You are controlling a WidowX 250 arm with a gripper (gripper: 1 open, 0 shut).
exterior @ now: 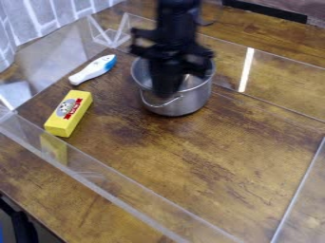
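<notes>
My gripper (173, 59) is a dark, motion-blurred shape over the steel pot (177, 100) at the upper middle, partly hiding it; whether it is open or shut is unclear. A yellow box (67, 114) with a printed label lies on the wooden table (203, 171) at the left. A white and blue handled item (91, 69) lies above and behind it.
Clear plastic walls border the work area on the left, front and right. The table's middle and right are bare.
</notes>
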